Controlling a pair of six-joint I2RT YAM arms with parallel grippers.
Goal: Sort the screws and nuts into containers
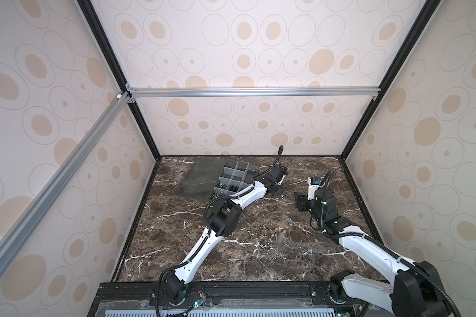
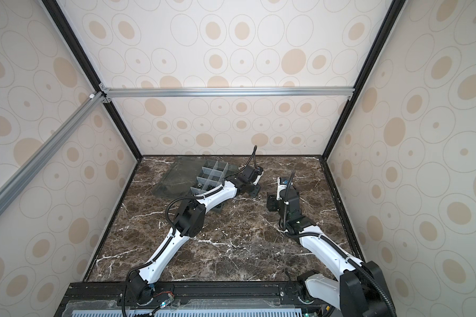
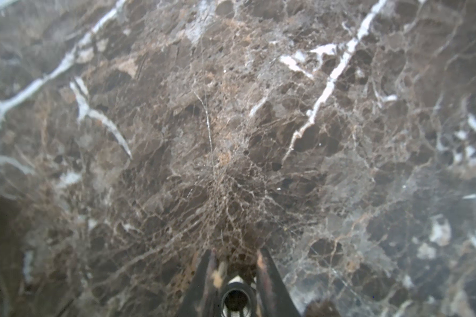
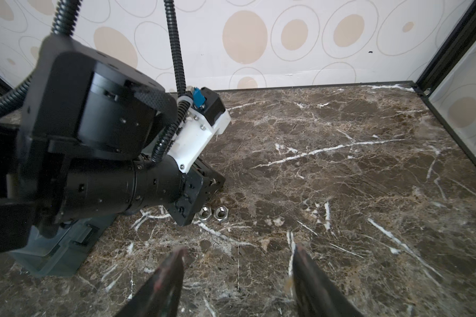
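A metal nut (image 3: 236,301), its dark hole showing, sits between the fingertips of my left gripper, at the bottom of the left wrist view. The fingers stand a little apart around it; whether they press on it I cannot tell. In the right wrist view, two nuts (image 4: 221,213) lie on the marble table beside the left gripper's dark fingers (image 4: 190,203). My right gripper is open and empty, on the near side of those nuts. The compartment box (image 1: 237,177) stands behind the left arm, with dark small parts in some compartments.
A flat, see-through greenish lid (image 1: 195,177) lies left of the box. The left arm (image 1: 222,216) crosses in front of the box and partly hides it. Bare marble (image 1: 269,237) stretches between the arms and towards the front edge.
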